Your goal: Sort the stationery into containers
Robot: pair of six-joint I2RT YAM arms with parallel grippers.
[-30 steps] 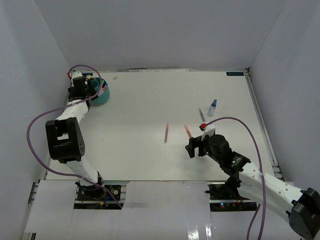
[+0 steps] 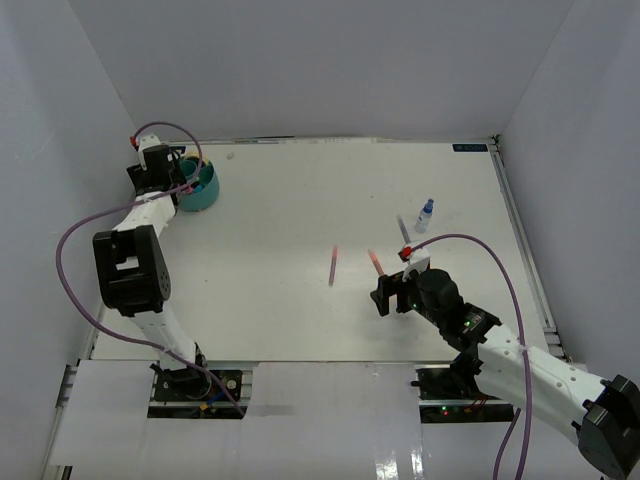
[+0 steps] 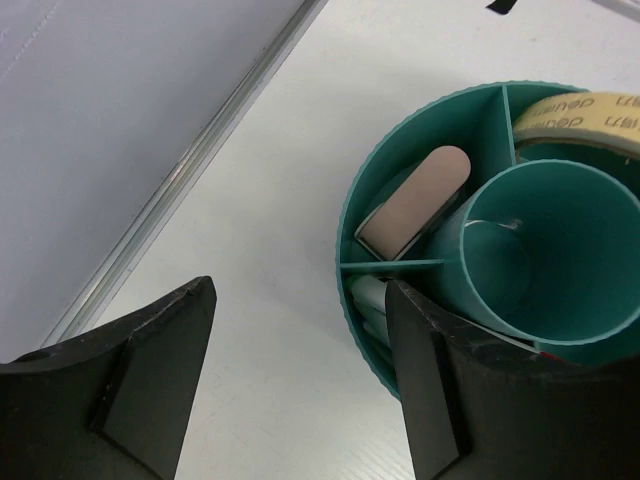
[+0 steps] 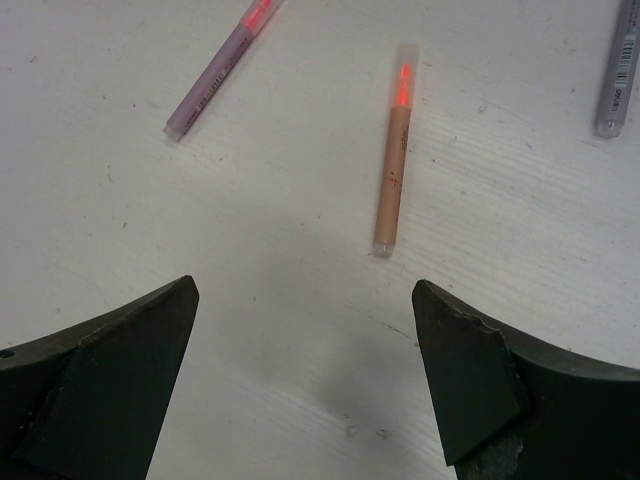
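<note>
At the back left, the teal divided container (image 2: 200, 197) holds a tape roll (image 3: 575, 115), a pink-beige block (image 3: 415, 200) and other items. My left gripper hangs open at its left edge, nothing visible between its fingers. My right gripper is open over bare table on the right. Beyond it lie a pink pen (image 2: 334, 265), an orange pen (image 4: 391, 180) and a grey pen (image 2: 403, 229). A bottle with a blue cap (image 2: 423, 218) stands farther back right.
Walls surround the white table (image 2: 270, 220) at the back and sides. Its middle and back are largely clear.
My left gripper has shifted slightly left at the container, uncovering more of it in the top view. The right arm looks still.
</note>
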